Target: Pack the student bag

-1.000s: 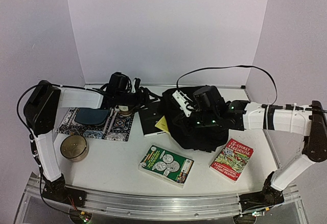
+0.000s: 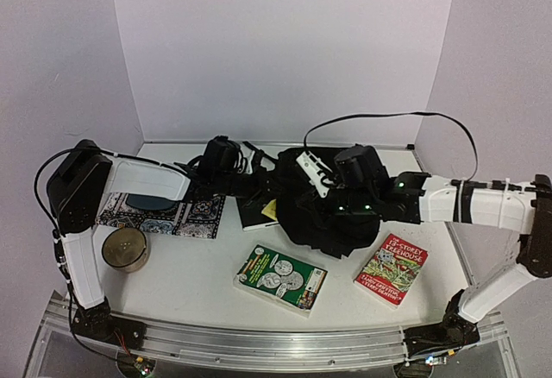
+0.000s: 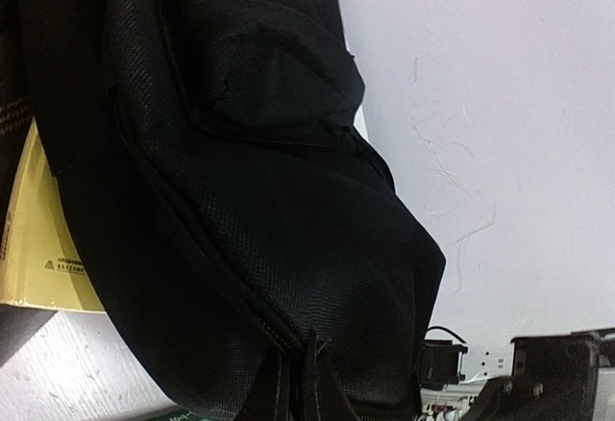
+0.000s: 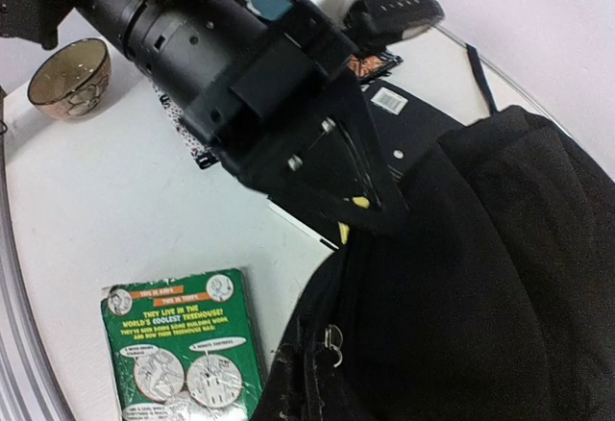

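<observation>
The black student bag [image 3: 279, 200] lies at the back centre of the table. At its zipper seam, my left gripper has its fingers together; whether cloth is caught between them is hidden. My right gripper is also shut, at the bag's near-left edge, with a small metal zipper pull [image 4: 333, 337] right by its tips. I cannot tell whether the pull is gripped. Left of the bag lies a black notebook [image 2: 253, 214] and a yellow item [image 3: 43, 248], both partly covered. A green book [image 2: 283, 279] and a red book [image 2: 391, 268] lie in front.
A patterned mat [image 2: 194, 220] with a dark blue plate [image 2: 151, 202] lies at the left, with a bowl [image 2: 125, 249] before it. The left forearm covers part of the mat. Bare table shows between the bowl and the green book.
My left gripper has moved right, from over the notebook to the bag. The right arm shifted right. Both books have stayed in place.
</observation>
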